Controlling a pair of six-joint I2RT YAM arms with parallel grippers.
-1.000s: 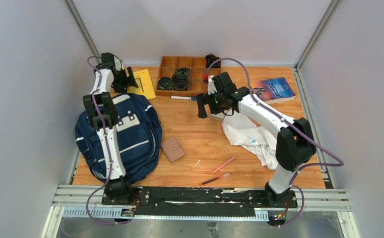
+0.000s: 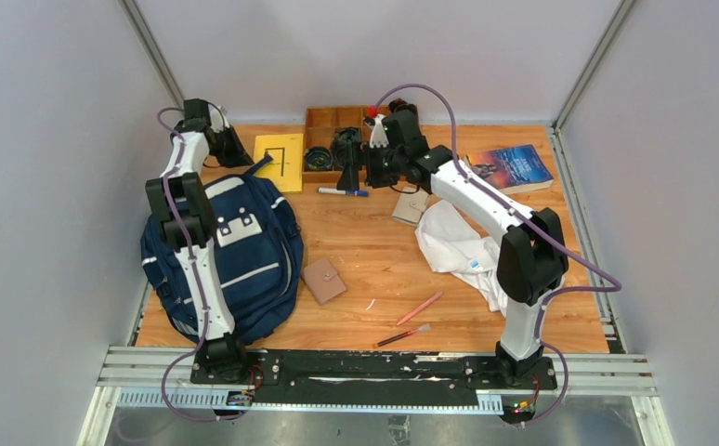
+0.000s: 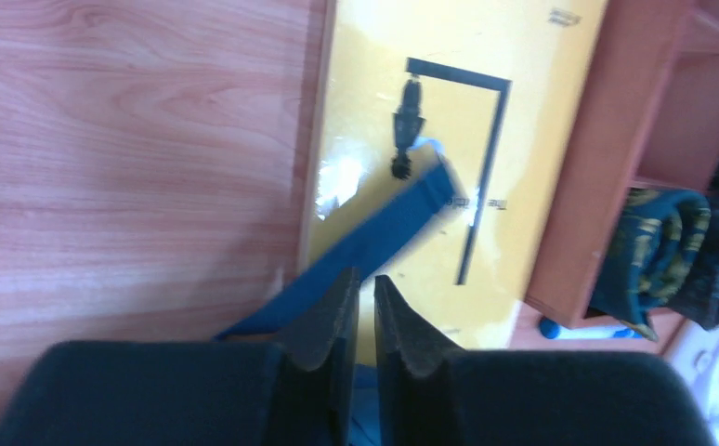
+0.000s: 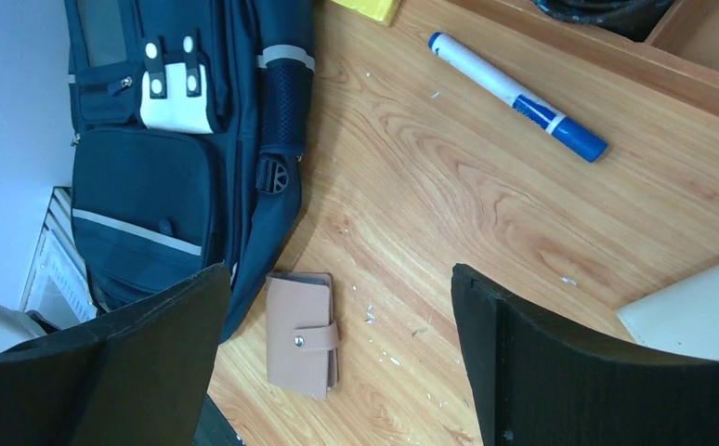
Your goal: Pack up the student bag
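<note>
The navy backpack (image 2: 240,251) lies on the left of the table, its blue strap (image 3: 374,232) reaching over the lower part of the yellow book (image 2: 287,149). Beside that book, at the bag's top end, my left gripper (image 2: 244,160) points down. Its fingers (image 3: 342,311) stand close together with a narrow gap, the strap passing just behind them; I make out nothing held. My right gripper is wide open and empty, above the table near the wooden organizer (image 2: 320,115). A blue-capped marker (image 4: 500,84) and a pink wallet (image 4: 300,330) lie on the bare wood.
A beige wallet (image 2: 410,206), a white cloth (image 2: 458,246) and a blue book (image 2: 514,169) occupy the right side. Near the front lie a pink pencil (image 2: 419,308) and a brush (image 2: 400,336). The middle of the table is clear.
The yellow book has straightened and shifted right, and the organizer has slid right too. My left gripper's fingers have drawn closer together. The right gripper has moved left to the organizer's front.
</note>
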